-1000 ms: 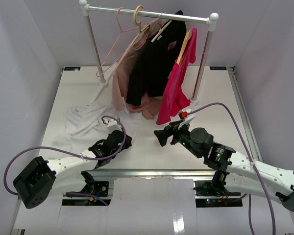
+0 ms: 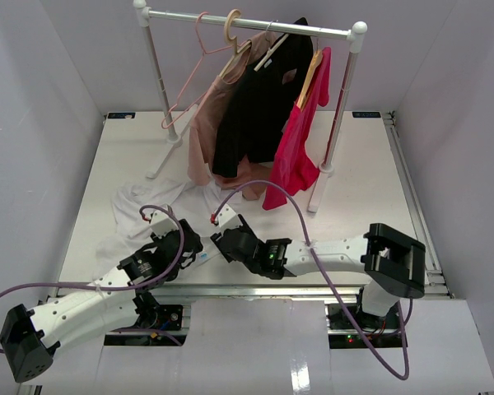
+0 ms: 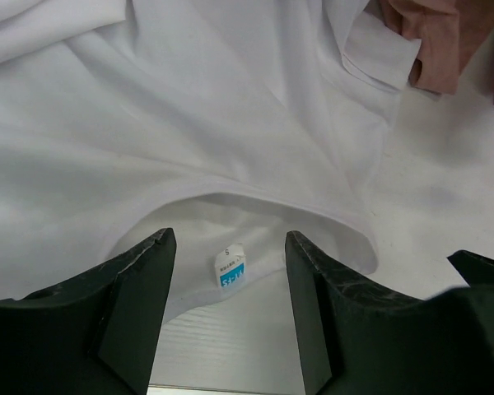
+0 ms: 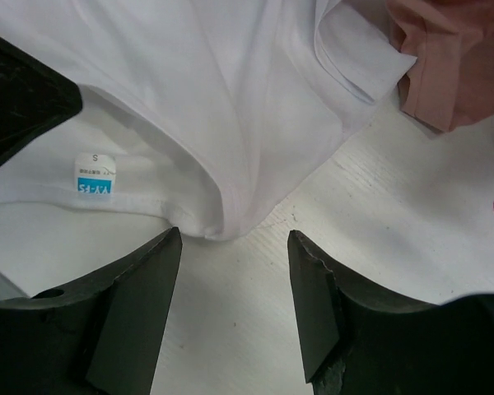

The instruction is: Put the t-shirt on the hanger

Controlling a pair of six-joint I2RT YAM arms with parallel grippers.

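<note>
A white t shirt [image 2: 136, 210] lies spread on the table at the front left, its size label [image 3: 230, 265] showing at the collar in both wrist views. My left gripper stands open over the collar. My right gripper is open at the shirt's right edge, beside the collar, with nothing seen between its fingers. In the top view both grippers are close together over the shirt. An empty pink hanger [image 2: 181, 90] hangs at the left of the rail.
The rack [image 2: 335, 123] also carries a pink-beige garment [image 2: 207, 136], a black one [image 2: 255, 107] and a red one [image 2: 295, 156], hanging low behind the grippers. Bare table [image 2: 370, 189] lies to the right.
My right gripper has moved left from the open table to the shirt's collar. My left gripper has shifted slightly left. The shirt has shifted a little to the right since a second ago.
</note>
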